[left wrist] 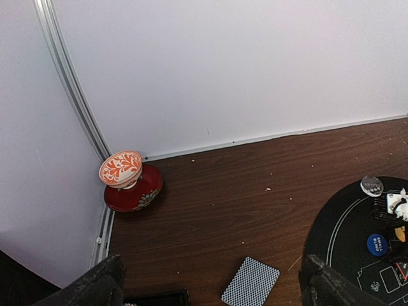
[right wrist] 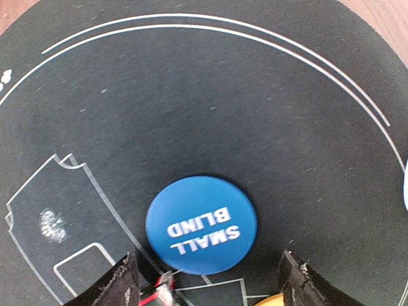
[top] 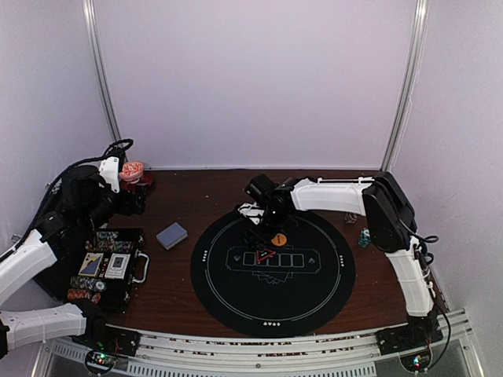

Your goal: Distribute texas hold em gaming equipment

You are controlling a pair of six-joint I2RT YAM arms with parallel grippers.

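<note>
A blue SMALL BLIND disc (right wrist: 201, 224) lies flat on the round black poker mat (top: 271, 302). Just above it my right gripper stands open, one fingertip to each side of the disc's near edge and nothing held. From above, that gripper and its arm hide most of the disc. An orange disc (top: 279, 239) and a red piece (top: 265, 256) lie close by on the mat. A silver disc (left wrist: 371, 186) rests near the mat's far-left edge. My left gripper is open and empty, raised at the left side of the table.
The open chip case (top: 106, 267) with cards and chips occupies the left front. A card deck (top: 171, 236) lies between case and mat. At the back left, an orange-white bowl (left wrist: 121, 169) stands on a red dish (left wrist: 140, 197). Teal chips (top: 365, 237) sit right of the mat.
</note>
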